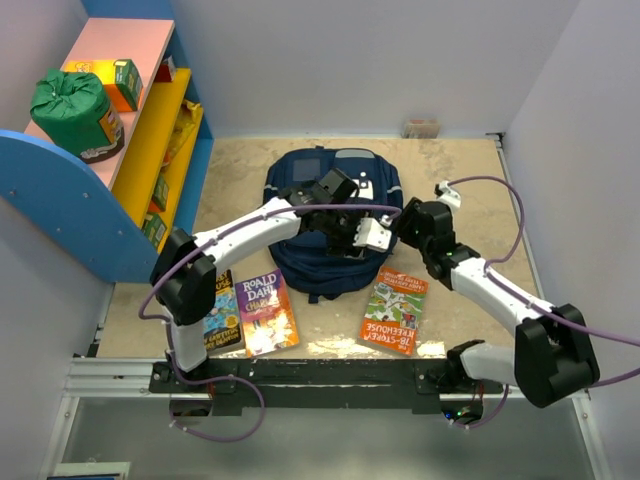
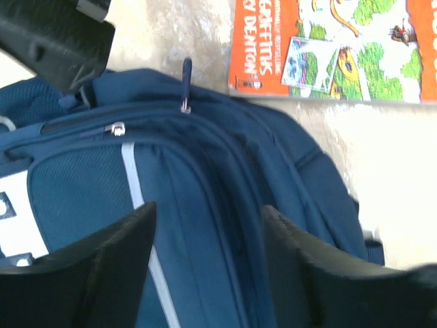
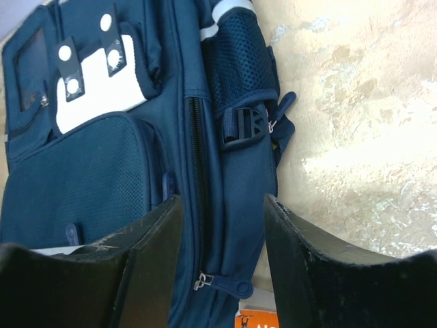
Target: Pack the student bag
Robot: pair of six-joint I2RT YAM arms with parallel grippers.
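A navy backpack (image 1: 305, 270) lies flat in the middle of the table, zips and pulls visible (image 3: 205, 280). My left gripper (image 1: 350, 225) hangs over it, open, its fingers blurred above the fabric in the left wrist view. My right gripper (image 1: 405, 220) is open above the bag's right edge, beside a zipper and side pocket (image 3: 242, 75). An orange Treehouse book (image 1: 394, 310) lies front right; a Roald Dahl book (image 1: 266, 315) and a dark blue book (image 1: 222, 310) lie front left.
A shelf unit (image 1: 60, 210) with boxes and a green bundle (image 1: 75, 115) stands at the left. Bare table is free at the back right. Walls bound the back and right.
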